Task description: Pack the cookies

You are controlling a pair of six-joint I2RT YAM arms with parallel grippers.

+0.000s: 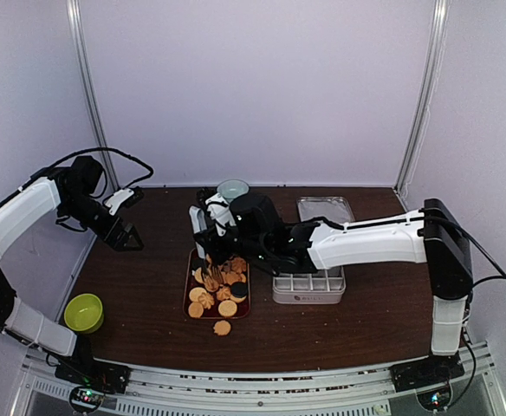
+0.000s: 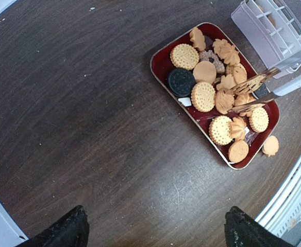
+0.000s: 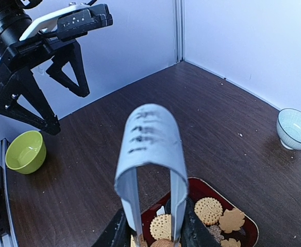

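My right gripper is shut on a pair of tongs with a white bent top and brown, fork-like tips. Those tips reach down into the dark red tray, on either side of a round brown cookie; whether they pinch it I cannot tell. Assorted cookies fill the tray, among them a black sandwich cookie and pale round ones. A pale compartment box stands right of the tray, partly under the right arm. My left gripper hangs open and empty at the left.
One loose cookie lies on the table in front of the tray. A green bowl sits front left, a pale bowl at the back. Behind the box is a clear lid. Bare table lies left of the tray.
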